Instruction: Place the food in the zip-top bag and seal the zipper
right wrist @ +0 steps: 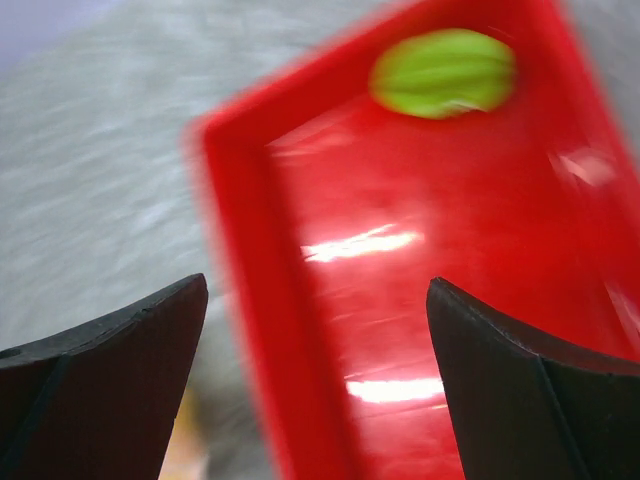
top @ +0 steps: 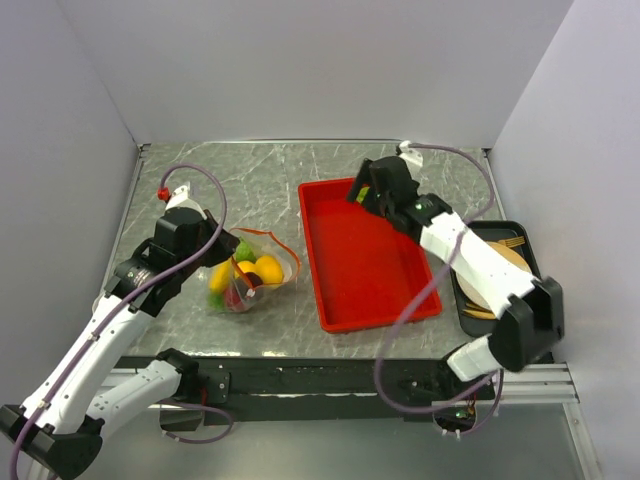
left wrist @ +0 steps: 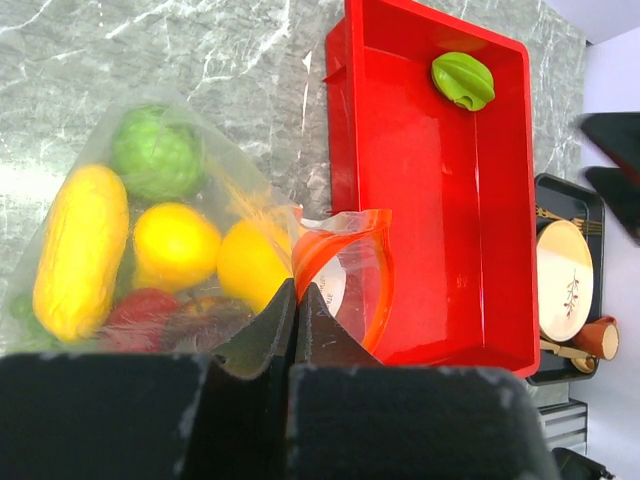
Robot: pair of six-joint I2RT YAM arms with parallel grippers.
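Observation:
The clear zip top bag [left wrist: 226,196] with its orange rim lies on the left of the counter, its mouth spread. Inside it are a yellow corn-like piece [left wrist: 82,252], a green round one [left wrist: 157,152], two yellow fruits and darker red pieces. My left gripper is shut at the bag's orange rim; the thin film at its tips shows pinched between them. A green star-fruit-like piece [left wrist: 463,81] lies alone at the far end of the red tray [left wrist: 420,200]. Above that tray, my right gripper is open and empty, short of the green piece.
To the right stands a black tray [top: 462,302] with a plate [top: 505,262] and wooden cutlery, partly behind the right arm. Bare marble counter [top: 250,185] lies behind the bag. Walls close in the workspace at back and sides.

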